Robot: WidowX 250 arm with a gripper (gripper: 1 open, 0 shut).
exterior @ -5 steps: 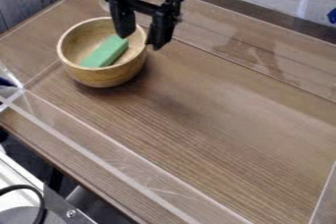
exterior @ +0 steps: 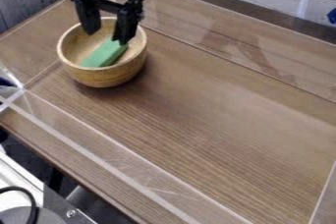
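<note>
A wooden bowl (exterior: 82, 70) stands at the upper left of the table, with a green block (exterior: 105, 54) lying inside it. My black gripper (exterior: 105, 27) hangs over the bowl, its fingers open above and beside the block, partly hiding the bowl's back. Whether the fingertips touch the block I cannot tell.
The wooden table is bare to the right and in front of the bowl. A small blue object (exterior: 331, 14) shows at the far right edge. A cable (exterior: 20, 191) and dark gaps lie off the table's lower left.
My gripper has moved left, from beside the bowl's right rim to over the bowl. The bowl and block look nearly unmoved.
</note>
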